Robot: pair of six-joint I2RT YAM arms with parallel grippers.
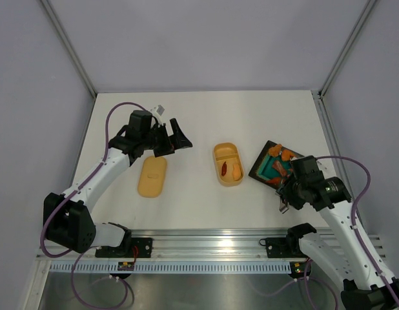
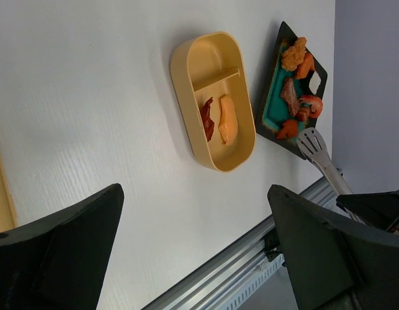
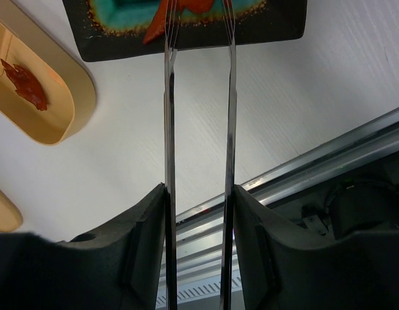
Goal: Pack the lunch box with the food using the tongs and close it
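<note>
The tan lunch box (image 1: 219,155) sits mid-table, a strip of red meat (image 2: 207,119) and a pale piece (image 2: 228,119) in one compartment. Right of it lies a black-rimmed tray (image 1: 256,169) holding fried chicken (image 2: 292,57), shrimp (image 2: 310,104) and other meat pieces. My right gripper, fitted with slotted tongs, is open at the tray's near edge, tips over an orange-red piece; whether they touch it I cannot tell. My left gripper (image 1: 181,134) hangs open and empty, left of the box.
A tan lid (image 1: 152,177) lies flat left of the box. The back of the table is clear. Metal rails run along the front edge, and walls stand at both sides.
</note>
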